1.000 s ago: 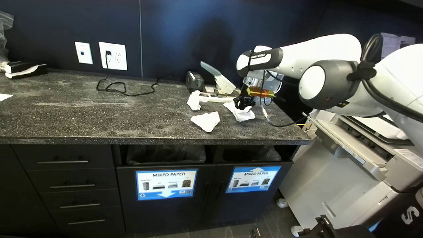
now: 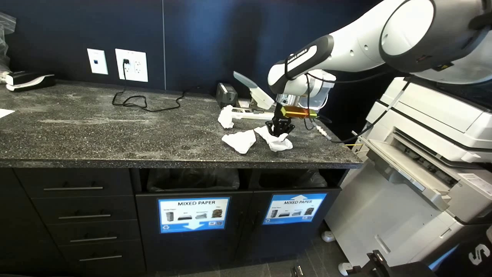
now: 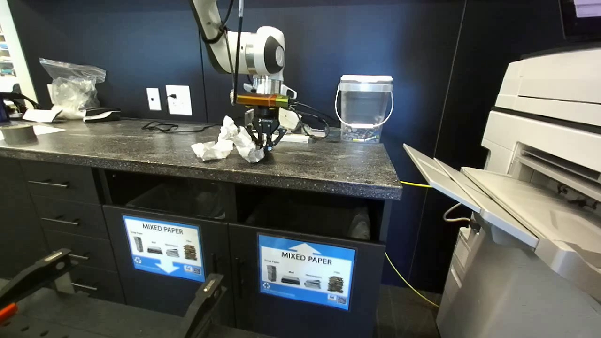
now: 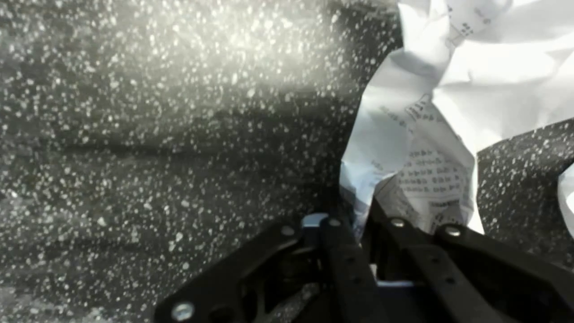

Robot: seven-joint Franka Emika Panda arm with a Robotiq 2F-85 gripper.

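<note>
My gripper [image 2: 280, 132] is shut on a crumpled sheet of white paper [image 2: 277, 144] near the right end of the dark countertop. In the wrist view the printed paper [image 4: 430, 134] runs up and right from between the fingertips. A second crumpled paper [image 2: 240, 141] lies just left of it, closer to the counter's front edge. Farther back, a third white paper ball [image 2: 226, 117] rests by a stapler-like device. From the other side, my gripper [image 3: 265, 147] is low over the counter, the papers bunched at its left.
Behind the gripper stand a long-armed device [image 2: 258, 97] and a clear bucket [image 3: 364, 107]. Below the counter are two open bins with mixed paper signs [image 2: 193, 214] [image 3: 307, 270]. A printer [image 2: 429, 124] stands at the right. The counter's left and middle are mostly clear.
The gripper has moved a little left and toward the front edge, dragging the paper with it. The arm's elbow has swung up and to the right. The other two papers have not moved.
</note>
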